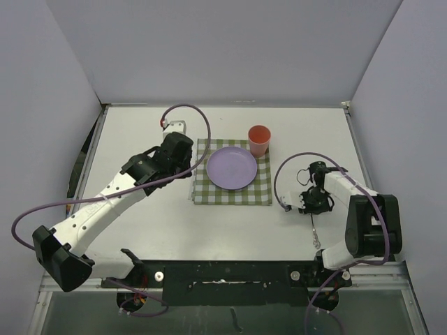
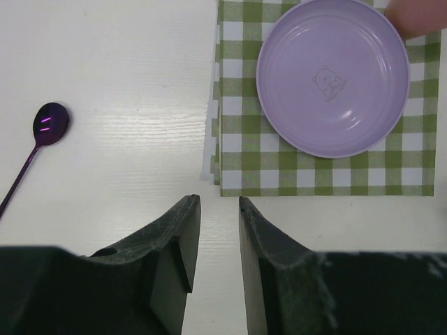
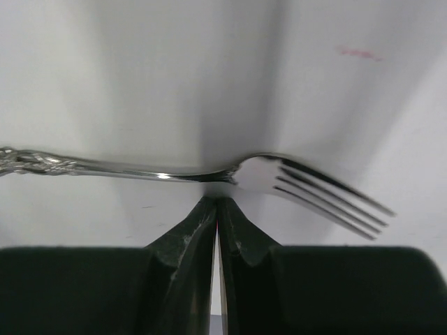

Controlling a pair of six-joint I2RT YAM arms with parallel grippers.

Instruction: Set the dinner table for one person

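A lilac plate (image 1: 232,168) rests on a green checkered placemat (image 1: 209,199), and a coral cup (image 1: 259,137) stands at the mat's upper right. My left gripper is partly open and empty, above the table at the mat's left side. To its left in the left wrist view lies a dark purple spoon (image 2: 51,124); my left arm covers it in the top view. On the right, a silver fork (image 3: 260,173) lies on the white table. My right gripper is shut with its tips at the fork's neck; no part of the fork clearly shows between them.
Bare white table (image 1: 230,234) stretches in front of the mat and between the mat and the fork. Grey walls (image 1: 223,56) enclose the back and sides. Cables loop over both arms.
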